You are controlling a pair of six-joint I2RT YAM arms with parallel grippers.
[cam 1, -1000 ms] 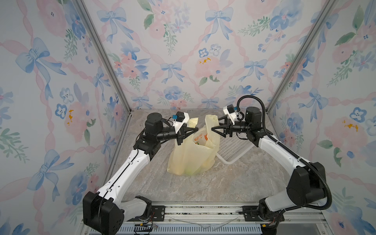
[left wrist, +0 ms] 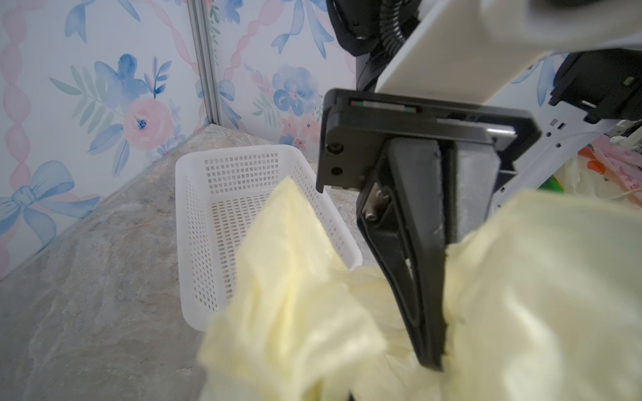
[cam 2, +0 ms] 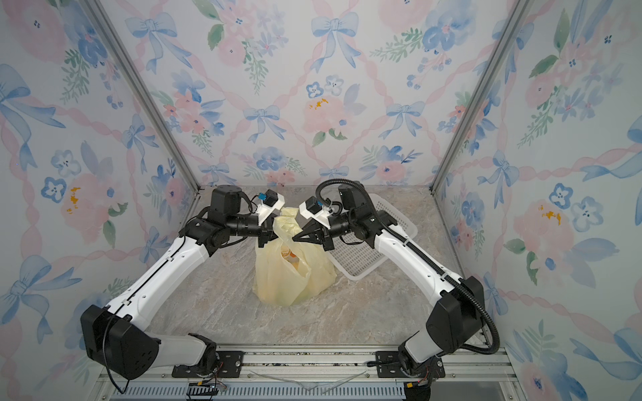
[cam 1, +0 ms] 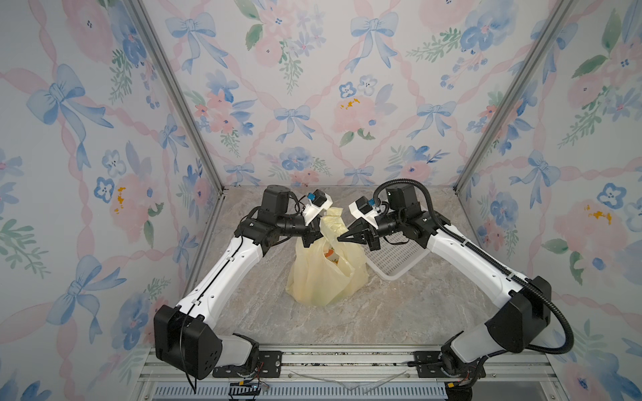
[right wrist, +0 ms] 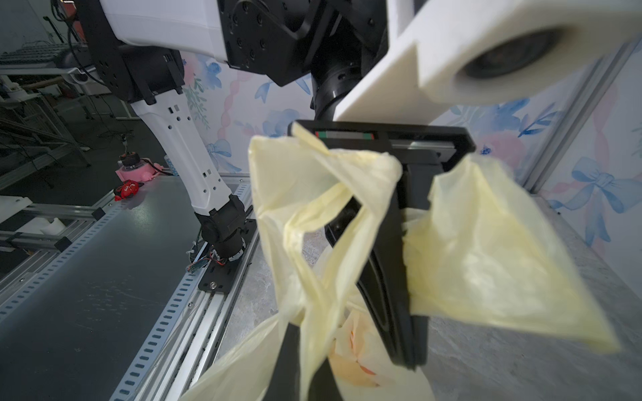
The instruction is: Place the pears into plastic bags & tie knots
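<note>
A pale yellow plastic bag [cam 1: 327,280] stands on the table, bulging at its base. Through its gap an orange-red patch [cam 1: 330,253] shows; I cannot tell whether it is a pear, and the rest of the contents is hidden. My left gripper [cam 1: 321,236] is shut on the bag's left handle. Close beside it, to the right, my right gripper [cam 1: 343,237] is shut on the other handle [right wrist: 304,267], whose plastic runs between its fingers. In the left wrist view, bag plastic [left wrist: 294,294] lies on both sides of the left fingertips. No knot is visible.
A white perforated basket [cam 1: 401,264] stands behind and right of the bag, empty where it shows in the left wrist view. The two wrists are close together over the bag. Bare table [cam 1: 414,300] lies in front and to both sides.
My right gripper has moved left with its handle, and the left has come slightly right. The bag's mouth has narrowed, and the handles are now close together.
</note>
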